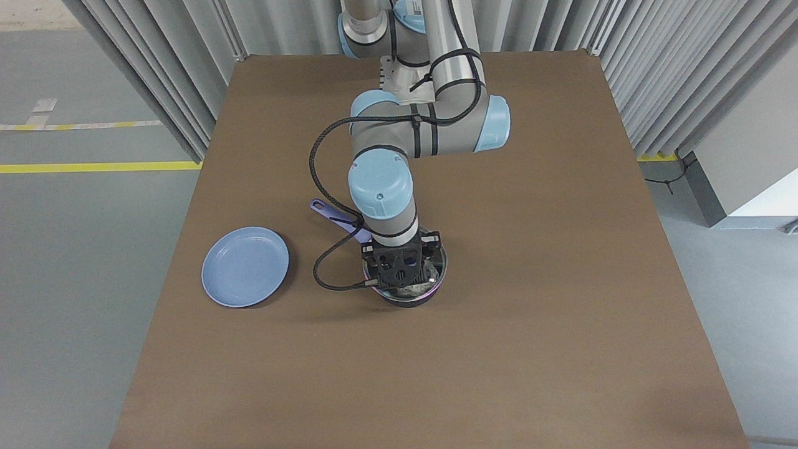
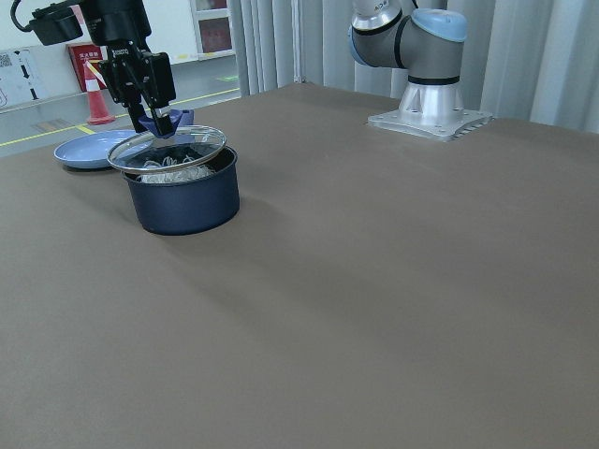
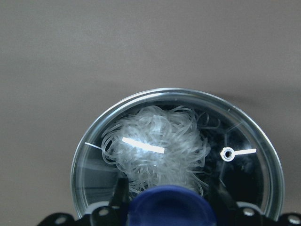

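A dark blue saucepan [image 2: 187, 210] with a purple handle [image 1: 330, 214] holds pale noodles [image 3: 155, 155]. Its glass lid [image 2: 122, 159] with a blue knob [image 3: 171, 209] sits over the pan, slightly raised and tilted in the left view. My gripper [image 2: 152, 120] is at that knob, shut on it, directly above the pan. In the front view the arm's end hides most of the pan and lid.
A light blue plate [image 1: 244, 266] lies left of the pan. The brown table [image 1: 568, 337] is otherwise clear, with the arm's base at the back.
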